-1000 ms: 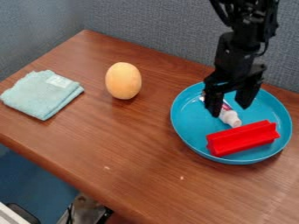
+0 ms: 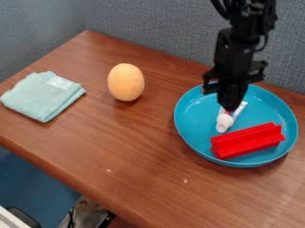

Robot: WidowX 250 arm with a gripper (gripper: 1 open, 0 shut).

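The black gripper [image 2: 229, 89] hangs over the back of a blue plate [image 2: 272, 116] at the right, its fingertips just above a white tube [image 2: 226, 119] with red markings that lies on the plate. The gripper looks shut, with nothing visible held between its fingers. A red block [image 2: 247, 140] lies on the front part of the plate, in front of the tube.
A pale orange ball [image 2: 127, 82] stands on the wooden table [image 2: 131, 169] left of the plate. A folded light teal cloth [image 2: 43, 96] lies at the far left edge. The middle and front of the table are clear. A grey partition runs along the back.
The gripper has moved up and back, uncovering more of the tube. The tube's visible angle and position on the plate have shifted slightly over the last second.
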